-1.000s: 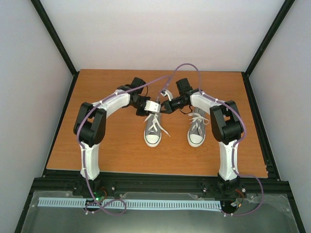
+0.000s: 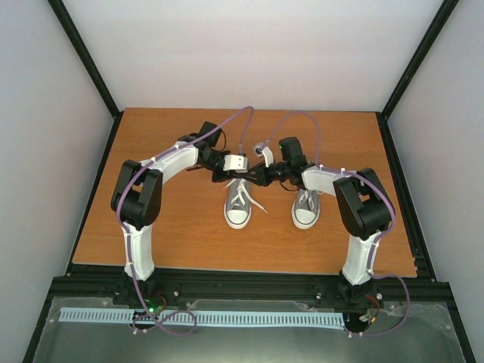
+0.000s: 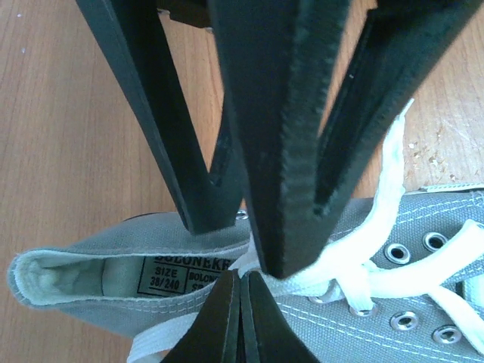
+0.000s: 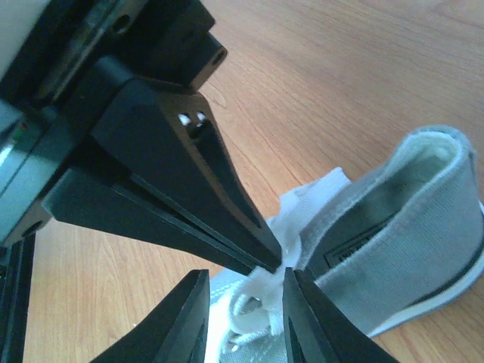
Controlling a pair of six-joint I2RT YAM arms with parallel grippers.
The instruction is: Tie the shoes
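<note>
Two grey canvas shoes with white toes stand side by side, the left shoe (image 2: pixel 237 208) and the right shoe (image 2: pixel 305 210). Both arms meet over the ankle opening of the left shoe. My left gripper is shut, its tips at a white lace (image 3: pixel 352 253) that appears pinched there. Beside it, my right gripper is part open, its fingers (image 4: pixel 187 310) on either side of a small lace loop (image 4: pixel 253 306), not closed on it. From the left wrist, the right gripper's fingers (image 3: pixel 280 151) hide some of the shoe. One loose lace end (image 2: pixel 255 200) hangs to the right.
The wooden table (image 2: pixel 181 234) is clear in front of the shoes and on both sides. Both arms crowd together above the left shoe, their fingers very close. The right arm (image 2: pixel 321 180) passes over the rear of the right shoe.
Over the last second the left gripper has shifted slightly left. The right gripper has moved down, and now its forearm sits lower, covering more of the right shoe. The shoes stay put.
</note>
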